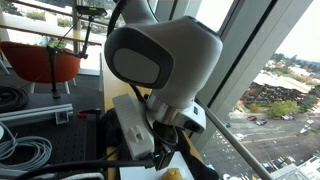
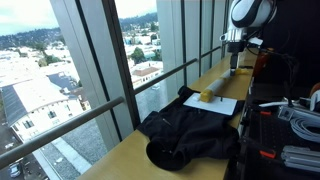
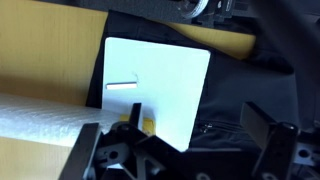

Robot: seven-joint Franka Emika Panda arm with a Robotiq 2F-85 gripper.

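Observation:
A white rectangular board (image 3: 170,75) lies on a black jacket (image 3: 235,95), with a short white stick (image 3: 122,86) on it. A small yellow object (image 3: 148,126) sits at the board's lower left in the wrist view, partly hidden by a finger. It also shows as a yellow lump (image 1: 174,174) at the bottom of exterior view 1. My gripper is open above the board, its dark fingers wide apart and nothing seen held between them. In exterior view 2 the yellow piece (image 2: 206,96) rests at the board's edge.
A white textured roll (image 3: 40,118) lies beside the board on the wooden surface (image 3: 45,55). Windows (image 2: 95,60) run along one side. Coiled white cable (image 2: 304,124) and metal rails (image 2: 300,158) occupy the dark cart opposite.

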